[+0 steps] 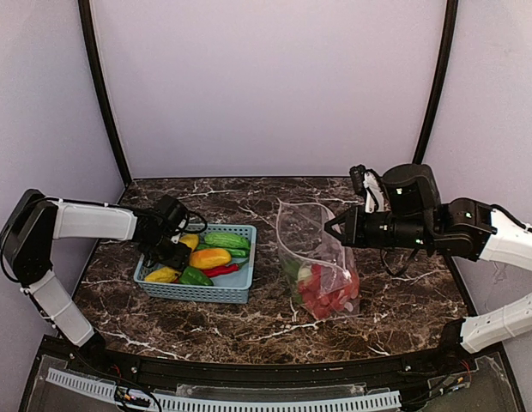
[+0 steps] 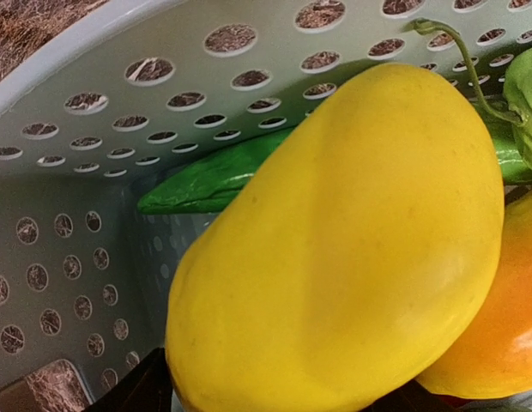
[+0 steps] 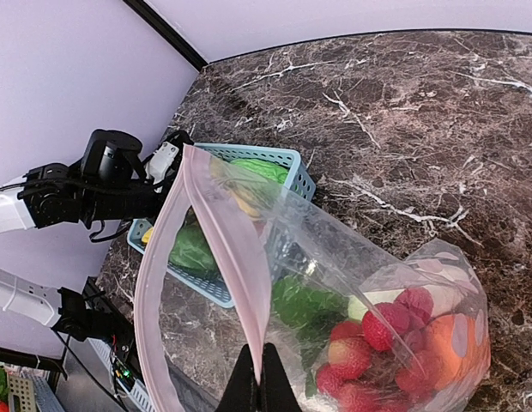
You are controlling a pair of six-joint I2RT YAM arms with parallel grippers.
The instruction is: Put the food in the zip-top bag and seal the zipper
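Observation:
My left gripper [image 1: 173,257] is down in the light-blue basket [image 1: 197,293], open, over a yellow fruit [image 2: 335,249]. In the left wrist view that fruit lies between its dark fingers, one low on each side; whether they touch it is hidden. The clear zip-top bag [image 1: 287,236] stands upright with its mouth spread, red and green food [image 3: 403,343] in its bottom. My right gripper is shut on the bag's pinkish rim, which runs between its fingertips.
Also in the basket are an orange-yellow pepper [image 1: 210,257], a green pepper [image 1: 195,276], a red pepper [image 1: 221,270] and a green cucumber-like vegetable [image 1: 226,240]. Bare marbled table [image 1: 266,330] separates basket and bag.

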